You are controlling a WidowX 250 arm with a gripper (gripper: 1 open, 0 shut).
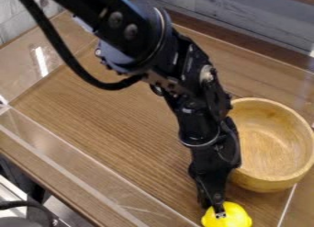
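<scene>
My black gripper (211, 201) points down at the near right of the wooden table, its tip at the top of a yellow object (230, 218) that is cut off by the bottom edge of the view. The fingers are close together; whether anything is between them is hard to see. A tan wooden bowl (276, 143) sits just right of the gripper, partly behind it.
The table (98, 130) is clear on the left and toward the back. A tiled wall (258, 19) runs along the back. A dark cable lies at the lower left, beyond the table's front edge.
</scene>
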